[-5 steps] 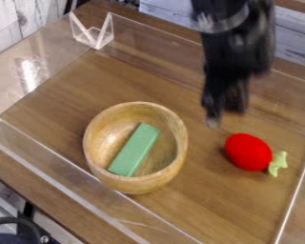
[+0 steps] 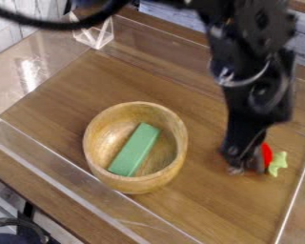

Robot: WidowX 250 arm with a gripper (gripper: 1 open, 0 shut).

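Observation:
The black gripper (image 2: 250, 151) is low on the right side of the table, over a red object (image 2: 265, 152) with a pale green top (image 2: 276, 166). It hides most of that object, and its fingers are too dark and blurred to tell how far they stand apart. A light wooden bowl (image 2: 171, 124) sits at the lower middle with a green block (image 2: 134, 151) lying inside it.
The wooden table (image 2: 79, 95) is clear at the left and behind the bowl. Clear walls edge it, with a small clear bracket (image 2: 94, 30) at the back left. A dark object (image 2: 22, 232) lies outside at the lower left.
The gripper has come down from above onto the red object, which it now mostly covers. The bowl and green block have not moved.

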